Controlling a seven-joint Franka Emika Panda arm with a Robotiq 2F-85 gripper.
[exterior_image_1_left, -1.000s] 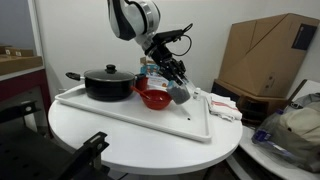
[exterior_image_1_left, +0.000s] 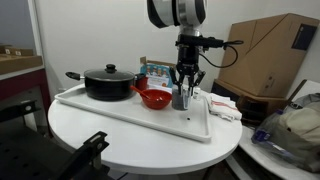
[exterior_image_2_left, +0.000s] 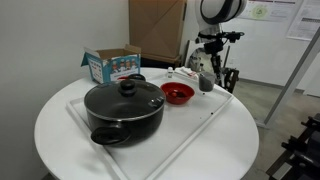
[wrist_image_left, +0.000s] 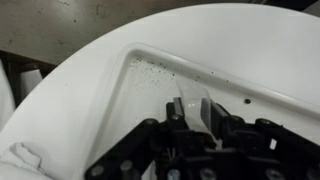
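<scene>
My gripper (exterior_image_1_left: 186, 86) is shut on a greyish, see-through cup (exterior_image_1_left: 179, 101), which stands roughly upright at the right part of the white tray. In the second exterior view the cup (exterior_image_2_left: 206, 83) is beside the red bowl (exterior_image_2_left: 177, 93); whether its base touches the tray cannot be told. The wrist view shows a clear part of the cup (wrist_image_left: 194, 104) between dark fingers, with the rest hidden. The red bowl (exterior_image_1_left: 156, 99) has something dark inside and a red handle sticking up.
A lidded black pot (exterior_image_1_left: 108, 82) sits on the left of the tray (exterior_image_1_left: 200, 128). Dark specks lie scattered on the tray's surface in the wrist view. A picture box (exterior_image_2_left: 112, 65) stands behind, and a white cloth (exterior_image_1_left: 223, 107) lies at the right. The tray's front is clear.
The cup was tilted beside the bowl a second ago and is now close to upright. The arm has swung to the right, carrying it a little away from the bowl.
</scene>
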